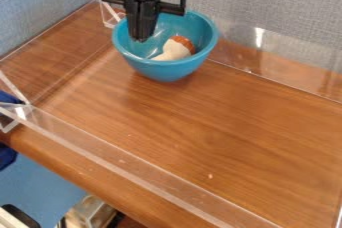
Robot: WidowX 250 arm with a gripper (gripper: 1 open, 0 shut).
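A teal bowl (167,64) sits at the back of the wooden table (201,147), holding a white and orange object (175,50). My black gripper (140,33) hangs from the top of the view over the left side of the bowl, its tip near the rim's height. It looks shut, with nothing visible between its fingers.
Clear panels run along the table's edges. The middle and right of the table are bare. At the lower left, past the edge, are a dark blue item (7,102) and some wooden and black objects on a blue floor.
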